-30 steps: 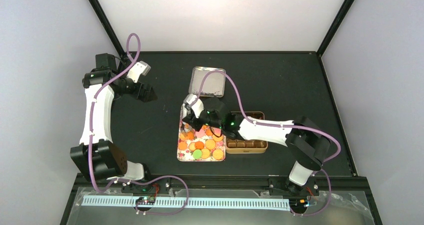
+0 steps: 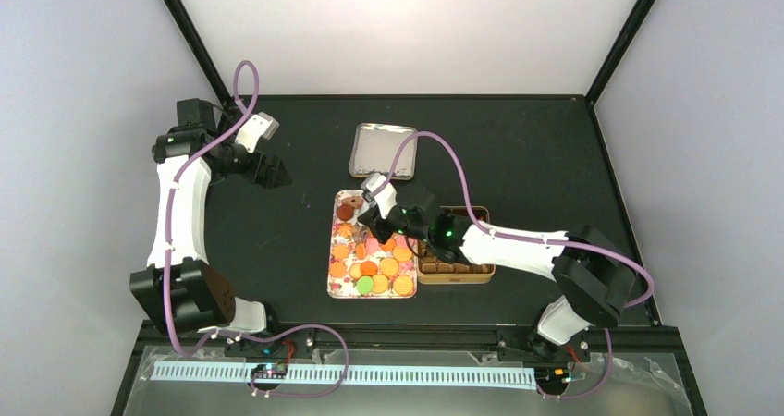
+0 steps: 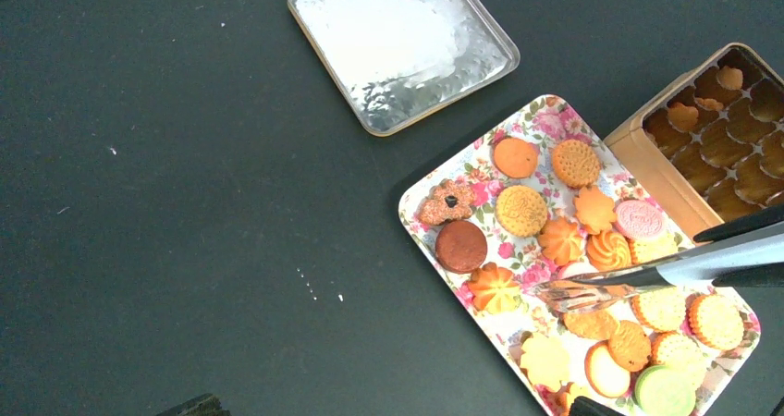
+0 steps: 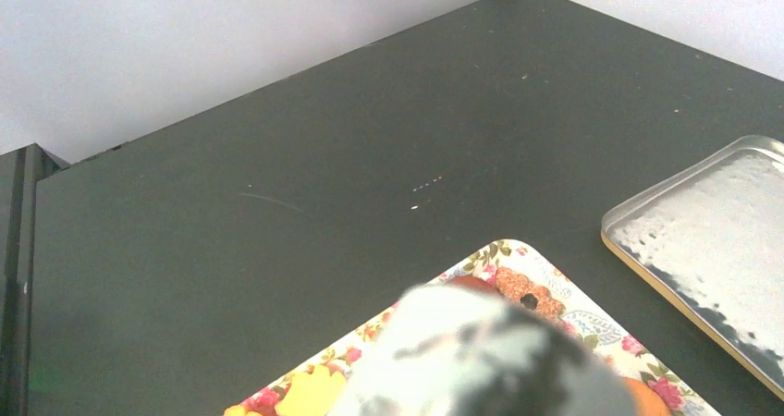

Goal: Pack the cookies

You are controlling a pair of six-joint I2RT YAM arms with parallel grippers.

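Observation:
Assorted cookies lie on a floral tray [image 3: 427,177], among them a brown round cookie [image 3: 460,246], a ring-shaped one [image 3: 447,201] and a green one [image 3: 665,391]. A tan box [image 3: 661,171] with brown compartments stands beside the tray, a few cookies in its far end. My right gripper [image 2: 362,235] is low over the tray; its clear fingers [image 3: 578,296] cover some cookies in the left wrist view, and whether anything is between them is unclear. Off to the left, my left gripper [image 2: 275,173] is open and empty, fingertips wide apart at the lower edge of its wrist view.
A silver lid-like tray [image 3: 398,42] lies empty behind the cookie tray. The black table [image 2: 268,250] is bare between the left arm and the cookies. A blurred pale shape [image 4: 462,360] hides part of the cookie tray in the right wrist view.
My right gripper has moved right and toward the front over the cookie tray, uncovering the brown and ring-shaped cookies at its far left. The left arm has stayed still.

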